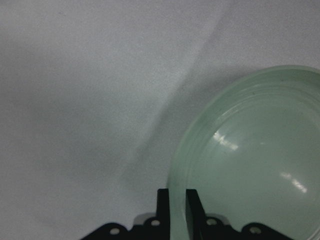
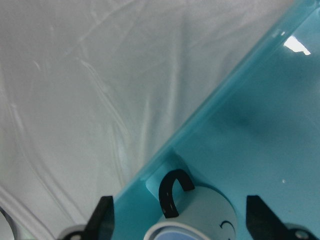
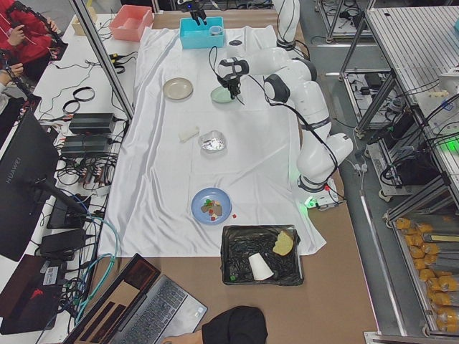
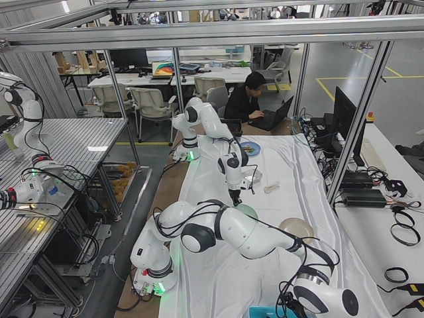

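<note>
A pale green plate (image 1: 260,150) lies on the white cloth; its rim passes between the fingertips of my left gripper, which sit close on either side of it. Whether they press on it I cannot tell. In the camera left view that gripper (image 3: 233,92) is at the plate (image 3: 219,96). A white cup with a black handle (image 2: 192,215) rests in the blue bin (image 2: 260,130). My right gripper stands open above the bin, fingers apart and clear of the cup.
A beige plate (image 3: 178,88), a foil bowl (image 3: 212,142) and a blue plate with food pieces (image 3: 210,197) are on the cloth. A black lined tray (image 3: 237,272) is at the near end. The middle of the cloth holds the foil bowl and a small pale item.
</note>
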